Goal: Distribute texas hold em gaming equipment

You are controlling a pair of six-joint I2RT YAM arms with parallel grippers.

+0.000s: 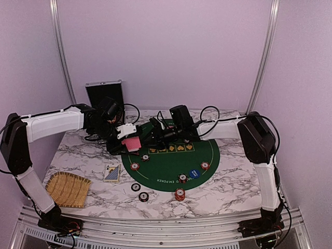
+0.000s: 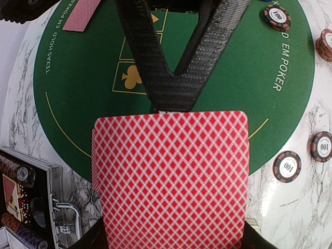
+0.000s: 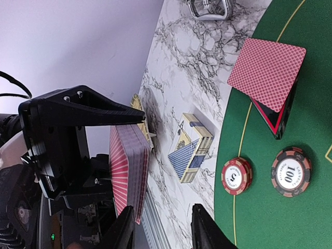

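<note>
My left gripper (image 1: 124, 144) is shut on a red-backed card deck (image 2: 170, 176), held over the left side of the green poker mat (image 1: 171, 168). My right gripper hangs over the mat to the right of the deck, part open with nothing seen between its fingers. In the right wrist view red cards (image 3: 265, 72) lie near the mat's edge, beside chips marked 5 (image 3: 234, 174) and 100 (image 3: 289, 171). A blue card box (image 1: 112, 173) lies on the marble left of the mat.
An open chip case (image 1: 104, 93) stands at back left. A woven tray (image 1: 67, 189) is at front left. Loose chips (image 1: 143, 196) and a stack (image 1: 180, 194) lie along the front. The right-hand marble is clear.
</note>
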